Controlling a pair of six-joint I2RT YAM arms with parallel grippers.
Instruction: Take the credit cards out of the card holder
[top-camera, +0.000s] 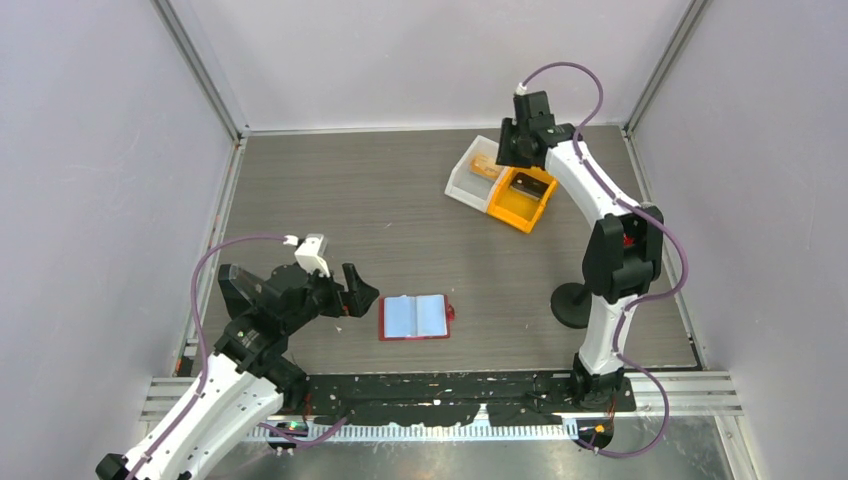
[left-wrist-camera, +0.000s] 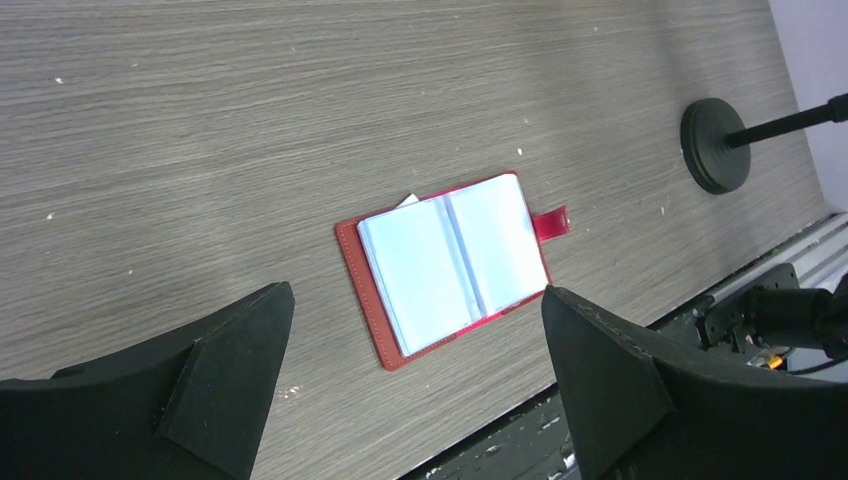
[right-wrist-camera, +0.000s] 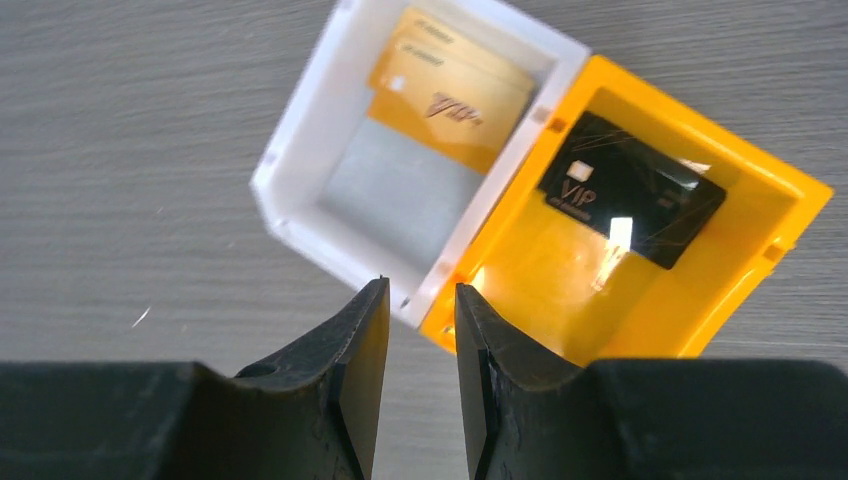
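The red card holder (left-wrist-camera: 366, 290) lies spread open on the table, its pale blue sleeves (top-camera: 416, 316) facing up and a small white corner poking out along one edge. Left of it in the top view, my left gripper (top-camera: 366, 290) stands open and empty. Gold cards (right-wrist-camera: 455, 95) lie in the white bin (right-wrist-camera: 330, 245); dark cards (right-wrist-camera: 630, 190) are in the yellow bin (right-wrist-camera: 800, 205). Over the back of these bins hovers my right gripper (top-camera: 502, 150). In the right wrist view its fingers (right-wrist-camera: 365, 370) are parted by a narrow gap, with nothing visible between them.
A black round stand (left-wrist-camera: 712, 145) is near the right arm's base. Walls close in the table at the back and sides. Between the holder and the bins the wooden table (top-camera: 340, 200) is bare.
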